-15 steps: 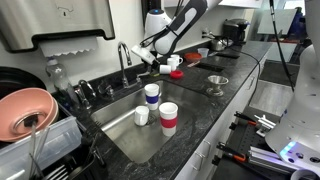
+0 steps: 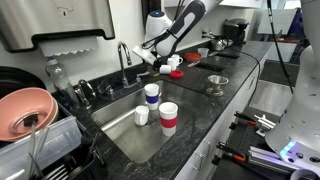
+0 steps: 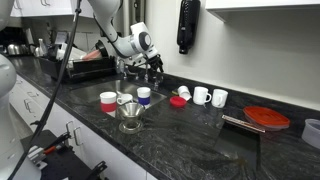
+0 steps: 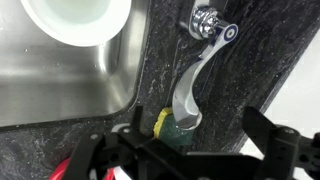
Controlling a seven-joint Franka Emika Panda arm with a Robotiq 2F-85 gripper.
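My gripper stands open in the wrist view, its dark fingers (image 4: pixel 272 137) spread wide at the bottom edge with nothing held between them. Just ahead of the gap is a curved chrome tap lever (image 4: pixel 185 95), its tip apart from the fingers. A yellow and green sponge (image 4: pixel 165 128) lies under the lever's end, partly hidden by the gripper. In exterior view 1 the gripper (image 2: pixel 146 57) hangs over the back of the counter, near the tall tap (image 2: pixel 124 65).
Cups stand in the sink (image 2: pixel 122 133), including a red and white cup (image 2: pixel 169 118). A dish rack (image 2: pixel 52 140) fills the left side. Toward the right, a metal bowl (image 3: pixel 130 118) sits on the dark counter (image 3: pixel 190 145), which has clear room.
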